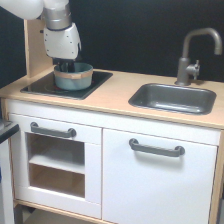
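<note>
A white robot arm with its gripper (66, 62) hangs over the stove at the back left, its dark fingers lowered into a teal pot (73, 81) with a pinkish rim. The pot sits on the black cooktop (42, 88). The fingertips are hidden or too small to tell whether they are open or shut.
To the right are the steel sink (172, 98) and grey faucet (188, 58). The wooden counter (120, 90) between cooktop and sink is clear. Below are white cabinets (156, 182) with grey handles; another grey handle stands at the far left edge.
</note>
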